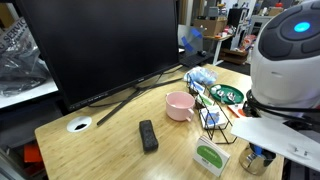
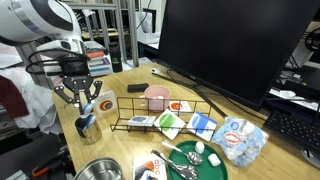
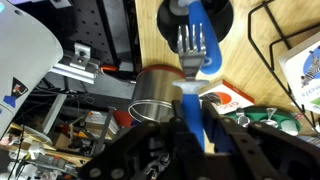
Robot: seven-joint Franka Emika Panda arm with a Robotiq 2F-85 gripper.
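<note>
In the wrist view my gripper is shut on the blue handle of a fork (image 3: 190, 62), whose metal tines point away from the fingers. Beyond the tines is a dark-mouthed cup (image 3: 226, 18) with another blue piece (image 3: 207, 28) at its opening. Exterior view 2 has this metal cup (image 2: 91, 132) near the table's left edge, below the arm, with blue showing above it. From exterior view 1 the arm hides most of the gripper, and the cup (image 1: 253, 163) is partly visible. Whether the fork touches the cup, I cannot tell.
A silver pot (image 2: 100, 171) stands near the cup, and a black wire rack (image 2: 135, 124) lies beyond. Around them are a green plate (image 2: 207, 171) with cutlery, a pink bowl (image 2: 157, 97) and a white-green box (image 1: 211, 155). The table's left front is mostly clear.
</note>
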